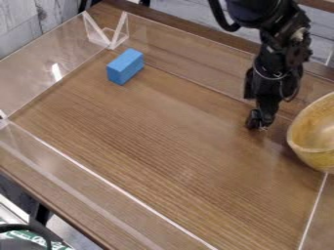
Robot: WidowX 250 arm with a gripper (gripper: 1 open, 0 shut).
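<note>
My black gripper (261,112) hangs at the upper right, low over the wooden surface, just left of and behind a yellow bowl (312,146) that is cut off by the right edge. Its fingers look open; I cannot make out anything between them. A blue block (124,66) lies at the upper left, well away from the gripper.
A clear triangular stand (104,31) stands behind the blue block. The wooden surface (144,156) is clear through the middle and front. Clear walls line its left edge, with cables beyond at the lower left.
</note>
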